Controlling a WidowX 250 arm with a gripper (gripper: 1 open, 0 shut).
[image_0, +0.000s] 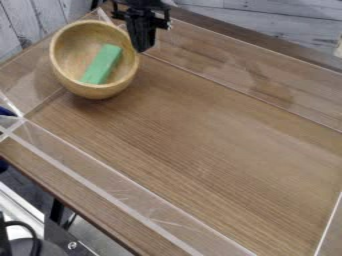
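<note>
A wooden bowl (122, 78) stands at the upper left of the table, with a green block (100, 65) lying inside it. My gripper (147, 40) is at the top edge, just right of and beyond the bowl's rim. It is dark and small in view; it looks shut, with nothing visible between its fingers.
The wide wooden table (214, 160) is clear to the right and in front. A pale wall runs along the back and left edges. Some dark object (20, 235) is at the lower left corner, partly out of view.
</note>
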